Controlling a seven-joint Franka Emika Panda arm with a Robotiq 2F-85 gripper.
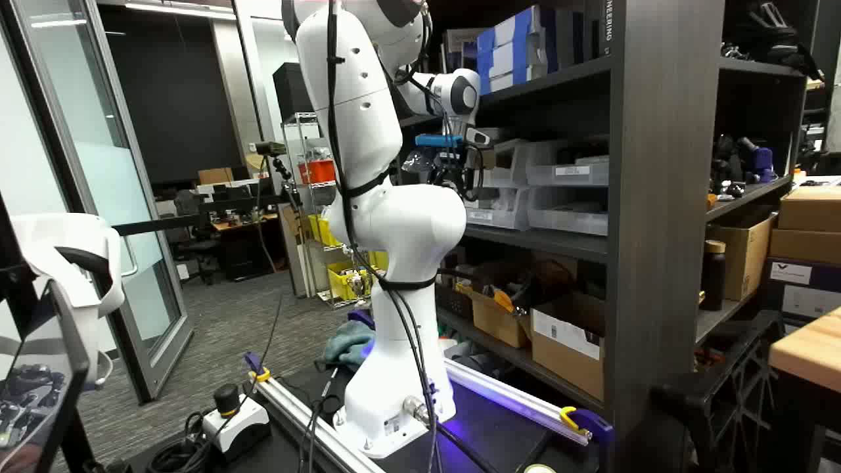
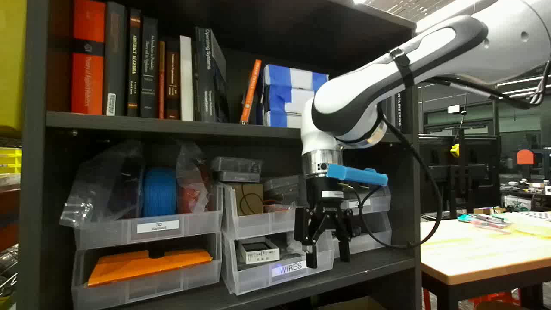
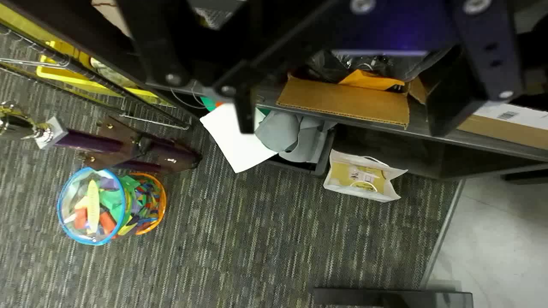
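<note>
In exterior view 2, my gripper [image 2: 327, 255] points down in front of the middle shelf, its two black fingers spread apart with nothing between them. Behind it is a clear bin labelled WIRES [image 2: 289, 268], holding a small white-and-black box [image 2: 259, 251]. How far the fingertips are from this bin is hard to judge. The wrist view shows the open gripper high above the floor, with cardboard boxes and shelf edges far below. From exterior view 1 the gripper [image 1: 458, 182] is small and dark against the shelf.
To the left, clear bins hold blue filament [image 2: 159, 192] and an orange packet [image 2: 150, 266]. Books [image 2: 88, 57] and a blue-and-white box [image 2: 292, 95] fill the upper shelf. A wooden table [image 2: 480, 253] stands right of the shelf's side panel. Open carpet [image 3: 246, 246] lies below.
</note>
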